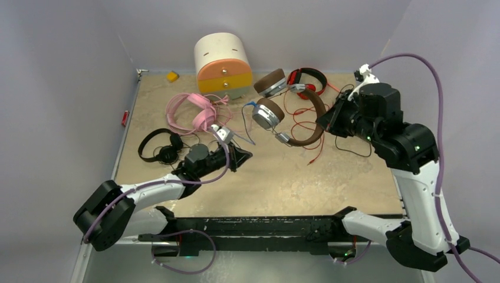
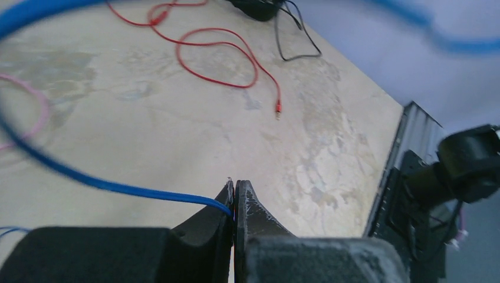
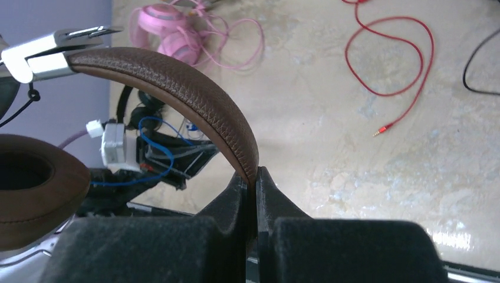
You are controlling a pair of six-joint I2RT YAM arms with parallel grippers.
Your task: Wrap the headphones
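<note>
Brown-and-silver headphones [image 1: 269, 117] hang raised at centre right in the top view, my right gripper [image 1: 325, 122] shut on their brown leather band [image 3: 197, 97]. A blue cable [image 2: 147, 191] runs from an earcup down to my left gripper, which is shut on it, left of and below the headphones. In the right wrist view one earcup [image 3: 38, 194] fills the lower left and the left gripper is behind the loops of cable.
Pink headphones [image 1: 203, 118] and black headphones [image 1: 168, 152] lie on the left, red-and-black headphones [image 1: 309, 88] at the back right. A rounded drawer box [image 1: 223, 56] stands at the back. The front middle of the table [image 1: 283, 183] is clear.
</note>
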